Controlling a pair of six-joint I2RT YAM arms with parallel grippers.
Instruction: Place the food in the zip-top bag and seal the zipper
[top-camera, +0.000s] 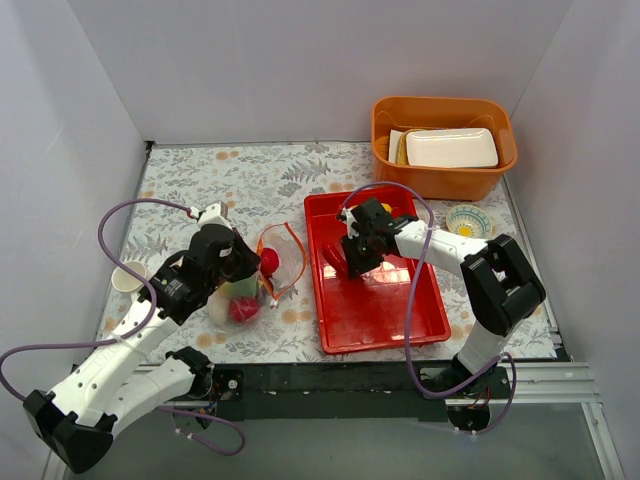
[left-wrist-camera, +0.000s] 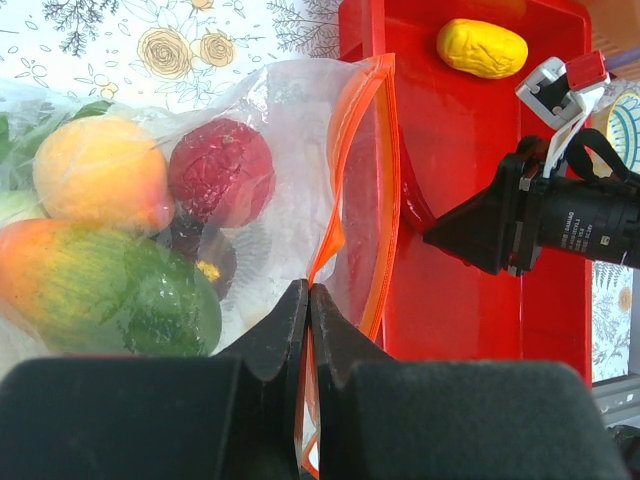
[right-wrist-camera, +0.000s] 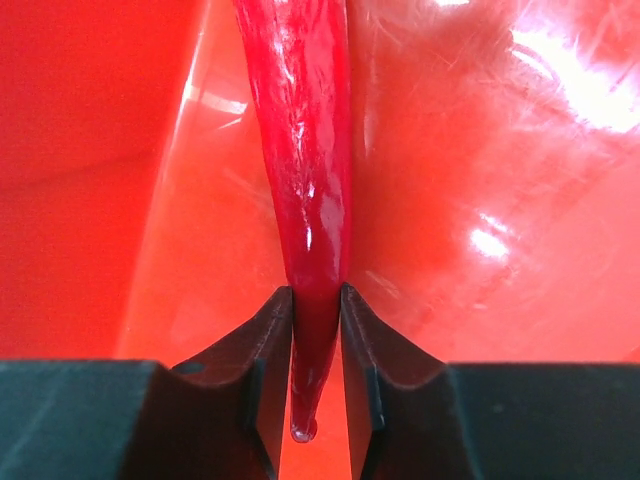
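Observation:
A clear zip bag (left-wrist-camera: 270, 110) with orange zipper holds a mango (left-wrist-camera: 110, 285), a peach (left-wrist-camera: 100, 175), a red round item (left-wrist-camera: 222, 170) and greens. My left gripper is shut at the orange zipper edge. In the red tray (top-camera: 380, 320), my right gripper is on a long red pepper (right-wrist-camera: 305, 180), its fingertips touching both sides near the narrow end. A yellow item (left-wrist-camera: 482, 48) lies at the tray's back.
An orange bin (top-camera: 445, 180) with white trays stands at back right, beside a patterned bowl (top-camera: 467, 221). A white cup (top-camera: 128, 276) sits at left. Table space is clear behind the bag.

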